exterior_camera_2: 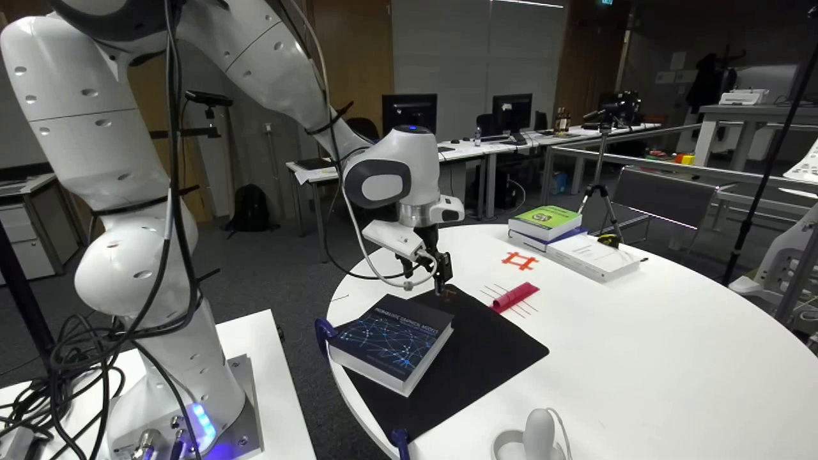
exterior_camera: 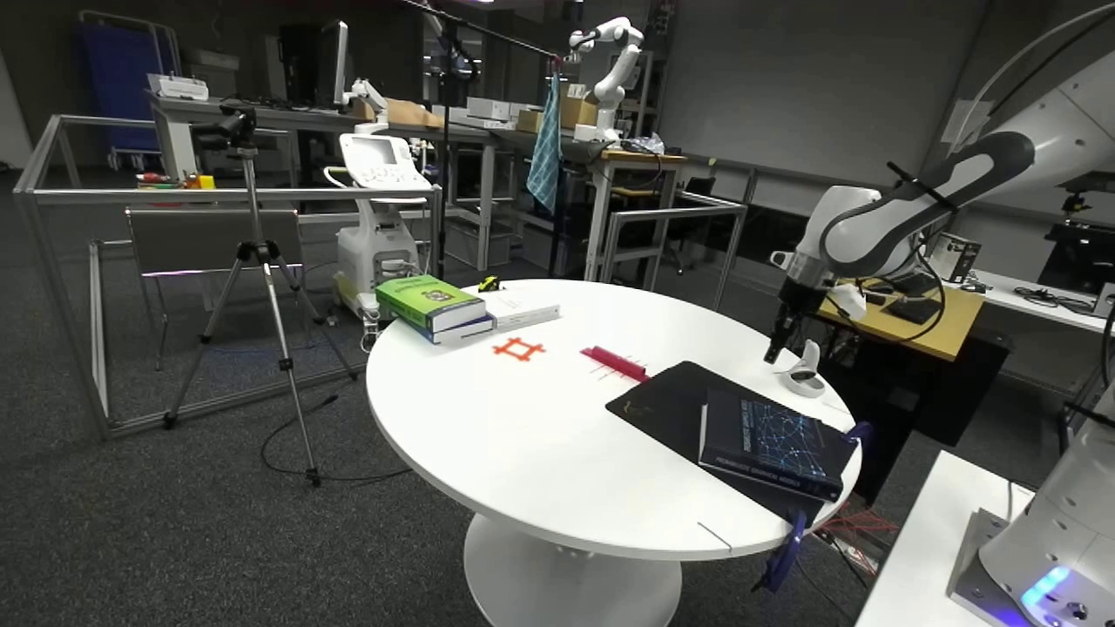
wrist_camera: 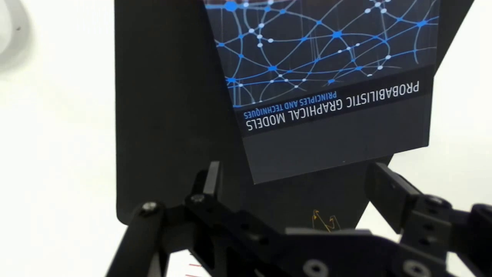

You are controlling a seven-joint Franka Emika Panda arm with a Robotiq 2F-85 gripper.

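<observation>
The dark blue book (wrist_camera: 323, 69), "Probabilistic Graphical Models", lies closed with its cover up on a black mat (wrist_camera: 161, 115). In exterior view 2 its blue network pattern and white page edges show. My gripper (exterior_camera_2: 426, 280) hangs over the table just past the title end of the book, apart from it. In the wrist view the gripper is open, its two fingers wide apart, with only the mat and the book's edge visible in the gap. Exterior view 1 shows the gripper (exterior_camera: 775, 350) above the book (exterior_camera: 773, 439).
A white ringed controller (exterior_camera: 805, 374) stands near the table edge beside the mat. Blue clamps (exterior_camera_2: 325, 331) grip the table rim. A red object (exterior_camera: 617, 362), an orange square frame (exterior_camera: 519, 349) and stacked green (exterior_camera: 429, 298) and white books lie farther off.
</observation>
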